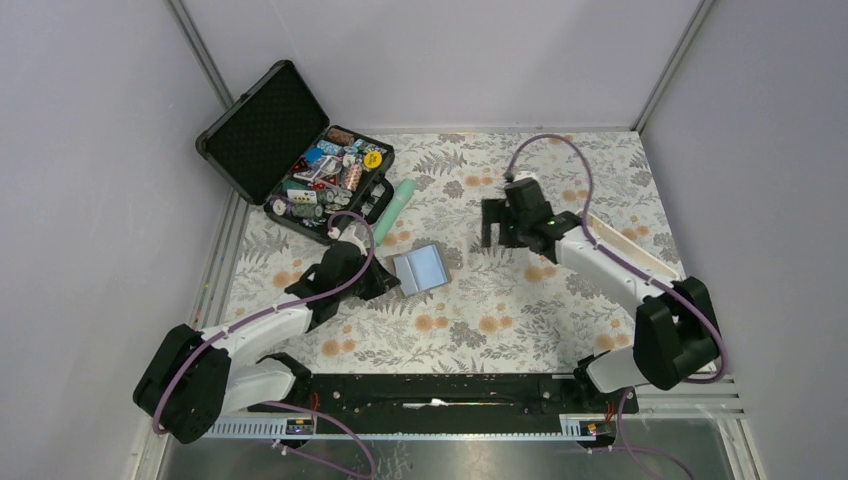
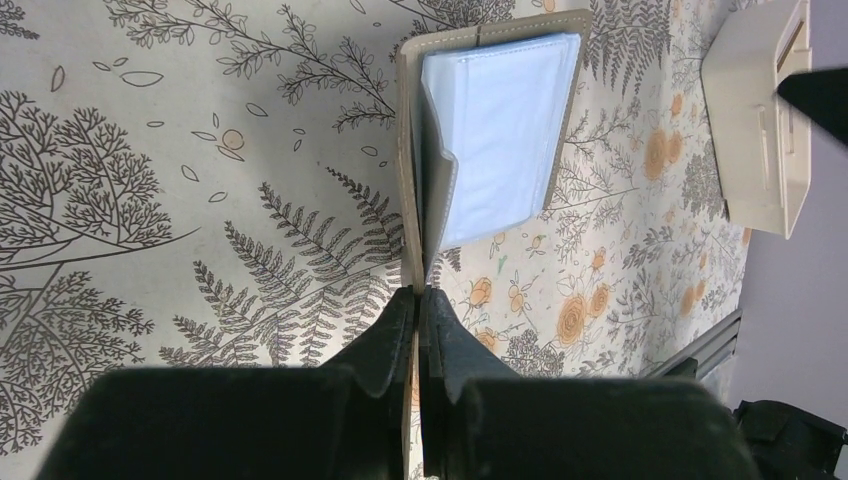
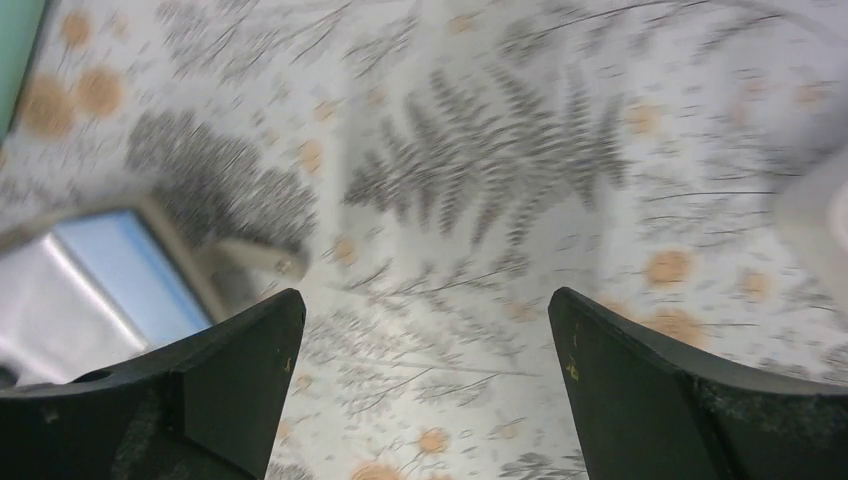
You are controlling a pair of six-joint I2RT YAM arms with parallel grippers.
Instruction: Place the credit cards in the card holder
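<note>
The card holder (image 2: 515,130), grey-brown outside with pale blue inner panels, lies unfolded on the patterned table left of the middle. My left gripper is shut on one edge of it, the fingers pinching the thin cover. From above, that same card holder (image 1: 422,270) shows just right of the left gripper (image 1: 392,284). Over the table to the right, my right gripper (image 1: 490,222) hangs open and apart from the holder. The right wrist view shows wide-spread fingers (image 3: 205,385) with only tablecloth between them. I can make out no credit cards.
A cream tray (image 1: 632,246) stands at the right, partly behind the right arm. An open black case (image 1: 270,133) full of small items sits back left, with a green cylinder (image 1: 395,212) beside it. Clear tablecloth lies between holder and tray.
</note>
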